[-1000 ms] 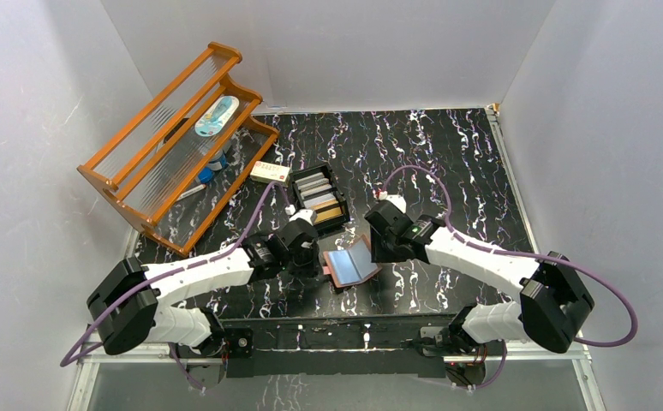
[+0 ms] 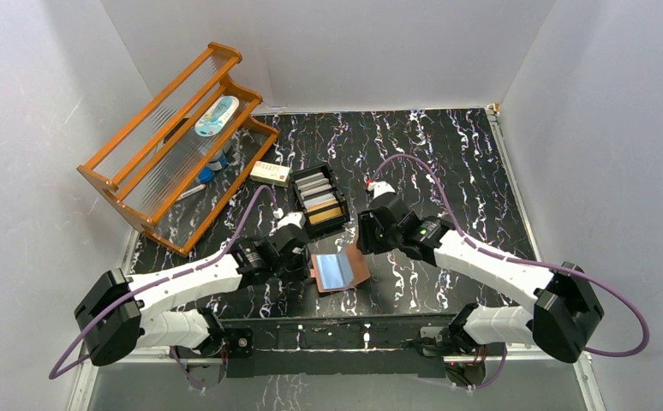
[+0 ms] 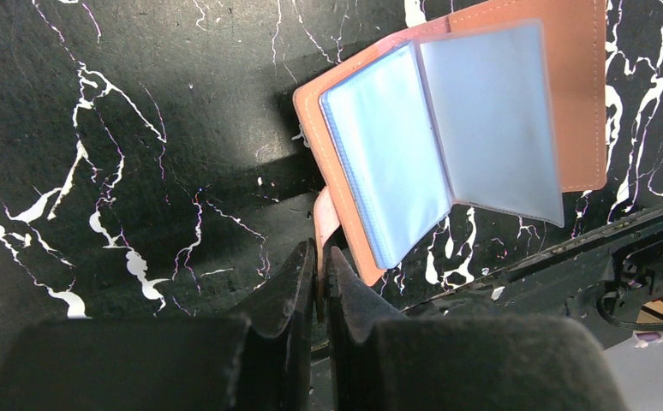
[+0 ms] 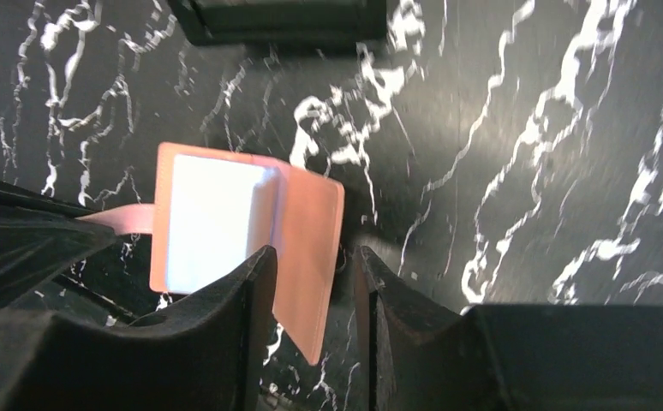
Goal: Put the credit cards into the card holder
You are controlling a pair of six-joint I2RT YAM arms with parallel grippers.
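Note:
The tan card holder (image 2: 359,264) lies open on the table's front half, its clear sleeves (image 3: 392,158) facing up. My left gripper is shut on the holder's strap (image 3: 325,214) at the left edge. In the right wrist view, the holder's right cover (image 4: 309,248) is tilted up beside my right gripper. The right gripper is open, and nothing shows held between its fingers. Behind the holder stands a black box (image 2: 342,224) with several cards (image 2: 317,193) in a row. No card shows in either gripper.
A wooden rack (image 2: 182,154) with clear panels leans at the back left. A small cream box (image 2: 271,174) sits between it and the black box. The table (image 2: 448,163) is clear at the back right.
My right gripper has moved up and left, away from the holder's right edge. The holder has shifted slightly left.

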